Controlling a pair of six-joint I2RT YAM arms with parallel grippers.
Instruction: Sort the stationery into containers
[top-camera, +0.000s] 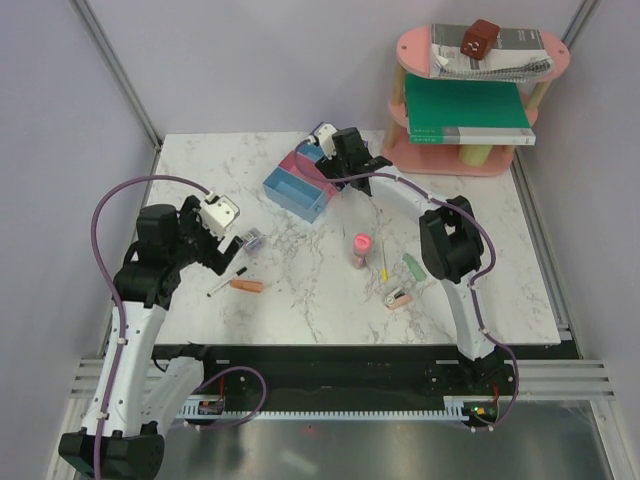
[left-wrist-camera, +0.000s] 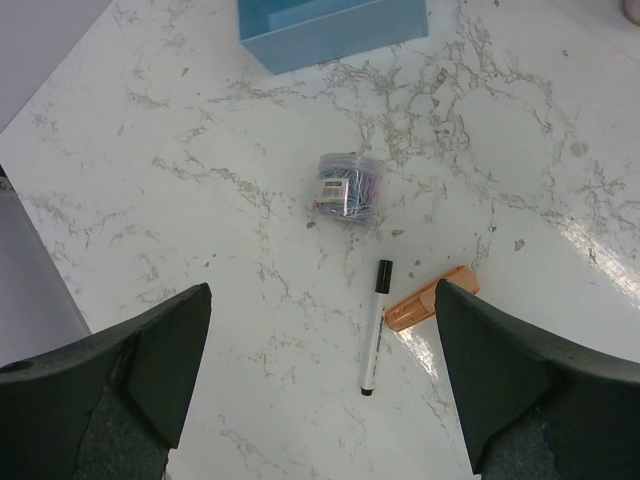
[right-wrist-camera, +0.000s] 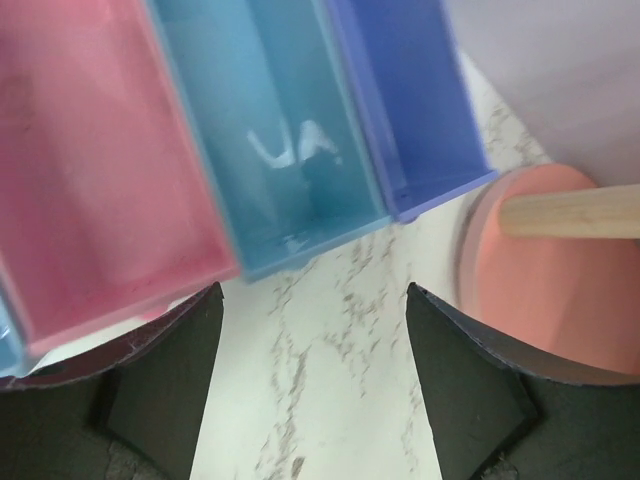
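Note:
My left gripper stands open above the left of the table, over a clip jar (left-wrist-camera: 346, 188), a black-capped marker (left-wrist-camera: 375, 330) and an orange item (left-wrist-camera: 430, 298). My right gripper is open near the divided containers at the back: light-blue (top-camera: 292, 192), pink (right-wrist-camera: 110, 190), teal (right-wrist-camera: 270, 120) and dark-blue (right-wrist-camera: 420, 110) sections, with nothing visible between its fingers. A pink-topped container (top-camera: 362, 246), a yellow pencil (top-camera: 383, 265), a green item (top-camera: 413, 267) and small pinkish items (top-camera: 397, 300) lie on the right half.
A pink tiered shelf (right-wrist-camera: 540, 290) stands at the back right, holding a green book (top-camera: 465, 105), newspapers (top-camera: 480, 60) and a brown cube (top-camera: 480, 38). Bare marble lies at the far left and front centre.

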